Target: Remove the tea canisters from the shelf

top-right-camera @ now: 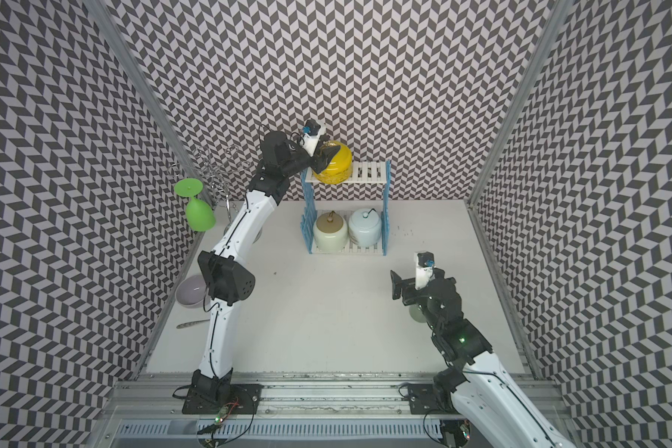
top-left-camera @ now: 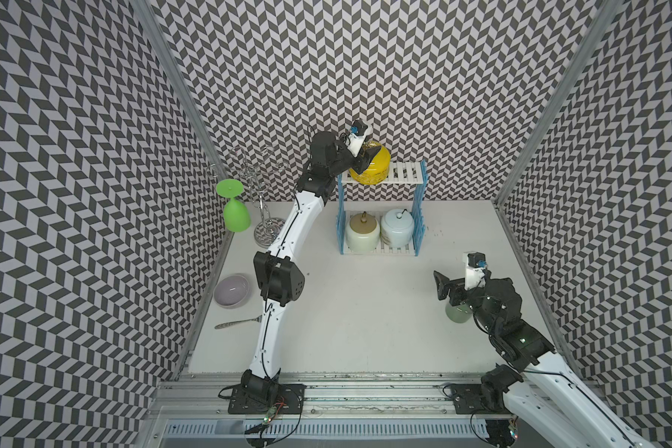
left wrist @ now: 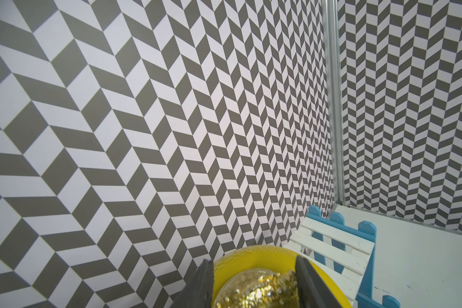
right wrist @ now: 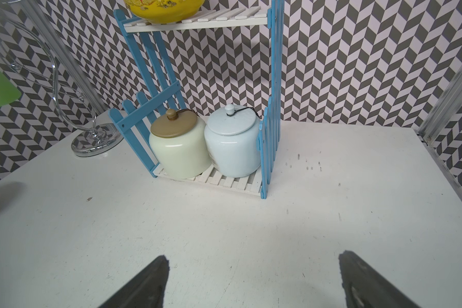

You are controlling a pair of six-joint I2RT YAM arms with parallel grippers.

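Observation:
A yellow canister [top-left-camera: 379,165] with a glittery gold top [left wrist: 264,290] stands on the upper tier of the blue and white shelf [top-left-camera: 418,195]. At its top is my left gripper, fingers part open and fingers on either side of the gold part; whether both touch it cannot be seen. Below, a cream canister with a brown lid [right wrist: 182,148] and a pale blue canister [right wrist: 233,146] sit side by side on the lower tier. Open and empty, my right gripper hovers over the table's right side, facing the shelf.
Left on the table are a chrome stand [top-left-camera: 267,231] with a green wine glass hanging upside down from it, a lilac bowl [top-left-camera: 232,289] and a utensil [top-left-camera: 237,323]. A green cup [top-left-camera: 458,313] is partly hidden beneath the right gripper. The table's middle is free.

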